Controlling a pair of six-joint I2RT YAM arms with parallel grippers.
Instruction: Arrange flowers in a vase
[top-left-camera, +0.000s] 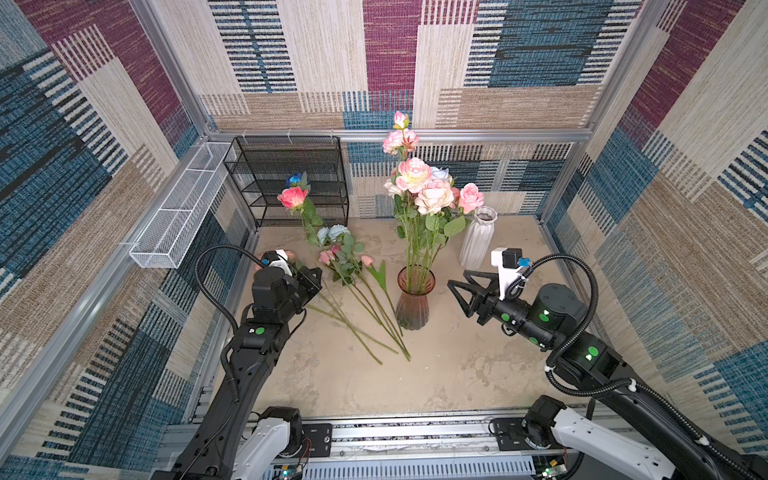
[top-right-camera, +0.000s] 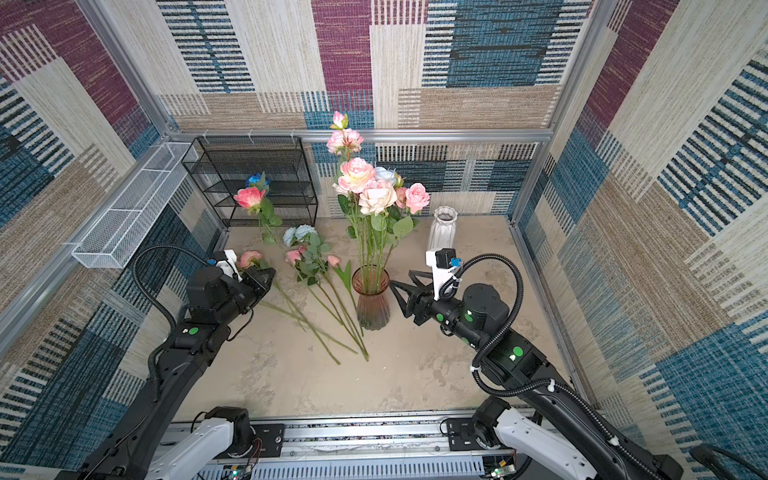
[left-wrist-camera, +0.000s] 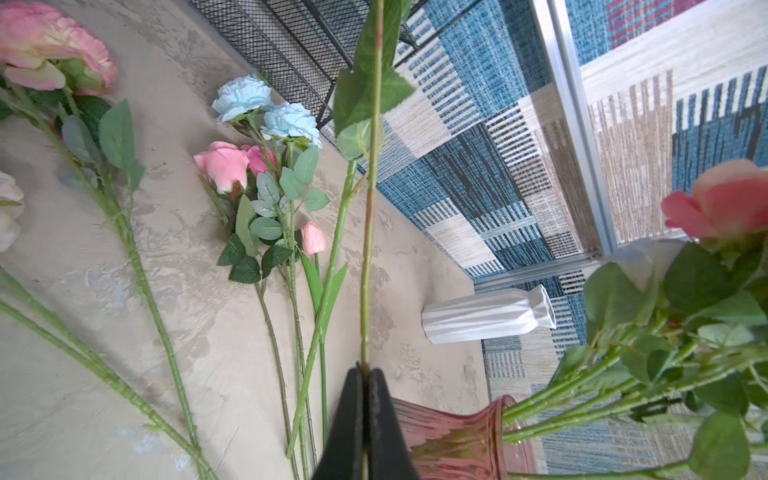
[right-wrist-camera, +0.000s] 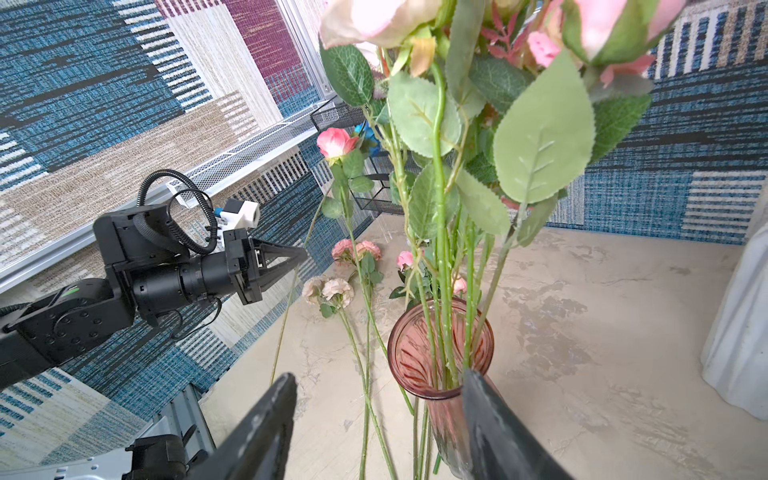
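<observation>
My left gripper is shut on a long green stem (left-wrist-camera: 366, 304), raised above the loose flowers at left; red and blue heads (top-left-camera: 293, 197) stand high at that side. A pink glass vase (top-left-camera: 413, 308) in the centre holds a tall bouquet of pink and cream roses (top-left-camera: 433, 194). My right gripper is open just right of that vase, nothing between its fingers. Loose pink and pale blue flowers (left-wrist-camera: 240, 100) lie on the table left of the vase.
A white vase (top-left-camera: 476, 244) stands at back right. A black wire rack (top-left-camera: 284, 160) is at back left, a white mesh basket (top-left-camera: 176, 216) on the left wall. The front of the table (top-left-camera: 432, 384) is clear.
</observation>
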